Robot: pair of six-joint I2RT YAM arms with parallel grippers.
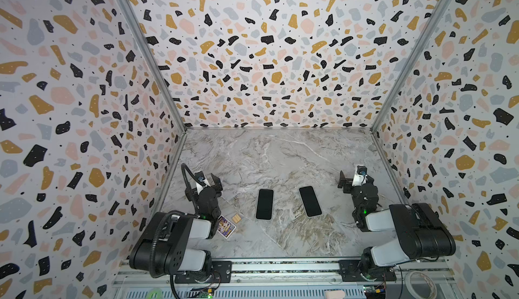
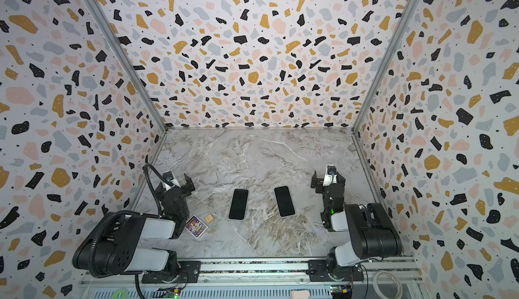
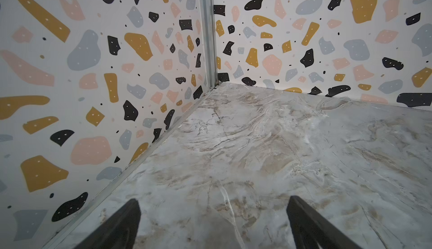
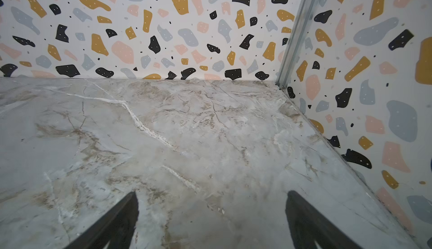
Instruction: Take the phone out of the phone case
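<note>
Two dark phones lie flat on the marble table between my arms, each with a thin pale rim: one left of centre (image 1: pixel 264 204), upright in line with the view, the other right of centre (image 1: pixel 310 201), slightly angled. Whether either rim is a case, I cannot tell. My left gripper (image 1: pixel 203 182) stands open above the table at the left, nothing between its fingers. My right gripper (image 1: pixel 351 179) stands open at the right, likewise empty. Both wrist views show only bare table and walls past the fingertips.
A printed card or small box (image 2: pixel 196 226) and a small tan piece (image 2: pixel 209 217) lie beside my left arm. The back half of the table (image 2: pixel 259 147) is clear. Patterned walls close in the left, back and right sides.
</note>
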